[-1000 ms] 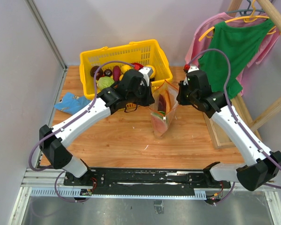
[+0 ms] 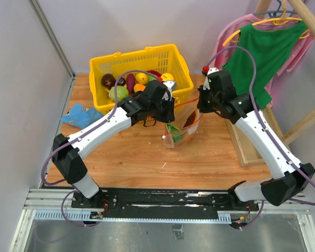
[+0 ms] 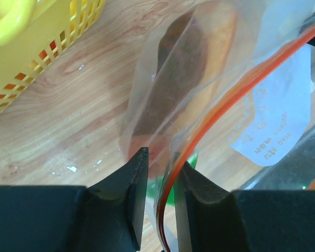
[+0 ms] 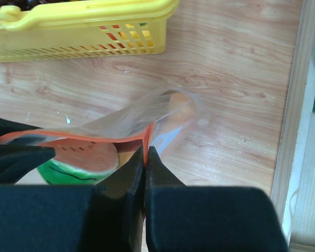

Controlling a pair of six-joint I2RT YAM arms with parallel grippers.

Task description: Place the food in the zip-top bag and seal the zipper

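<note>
A clear zip bag (image 2: 185,137) with an orange-edged mouth hangs between my two grippers, food inside it. Through the plastic I see a brown, bread-like piece (image 3: 186,63) and a green-rimmed piece (image 4: 68,172). My left gripper is open, its fingers standing on either side of the bag's orange edge (image 3: 220,107) with a gap around it. On the bag's other side, my right gripper is shut, with the thin orange edge at the corner of the mouth pinched between its fingertips. Between the grippers, the mouth gapes somewhat.
Behind the bag stands a yellow basket (image 2: 107,62) full of toy produce. A blue packet (image 2: 81,116) lies at the left. On the right are a wooden rack (image 2: 245,144) and hanging clothes (image 2: 257,55). The front table area is clear.
The bag's lower end swung left. My right gripper moved slightly left. The left gripper has shifted only slightly and stays beside the bag's edge.
</note>
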